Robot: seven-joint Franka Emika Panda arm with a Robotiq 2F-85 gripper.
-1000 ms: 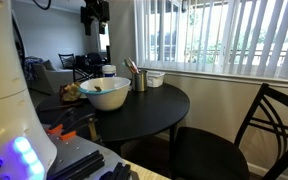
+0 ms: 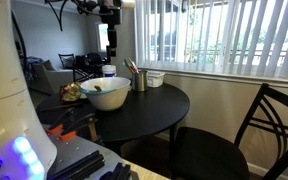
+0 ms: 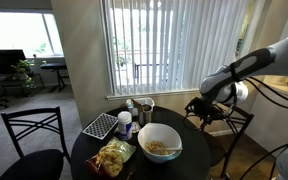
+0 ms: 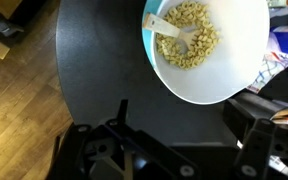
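Note:
A large white bowl (image 2: 106, 98) stands on the dark round table (image 2: 154, 110). In the wrist view, the bowl (image 4: 219, 88) holds a heap of small tan pieces (image 4: 191, 42), with a pale-handled spoon (image 4: 176, 32) lying in it. My gripper (image 2: 111, 50) points down above the table, clear of the bowl. Its fingers (image 4: 122, 115) stand wide apart in the wrist view, nothing but bare table between them. From the second exterior view, the gripper (image 3: 199, 110) hangs to the right of the bowl (image 3: 162, 133).
Beside the bowl lies a yellow-red bag (image 3: 111, 158). A white bottle (image 3: 125, 131), a metal utensil holder (image 3: 145, 116) and a dark-framed rack (image 3: 101, 126) stand behind. The table's right part is bare; a black chair (image 2: 209, 150) stands beyond its edge.
In exterior view 1, my gripper has moved to the right and come somewhat lower in the picture. The bowl and other table items have stayed in place.

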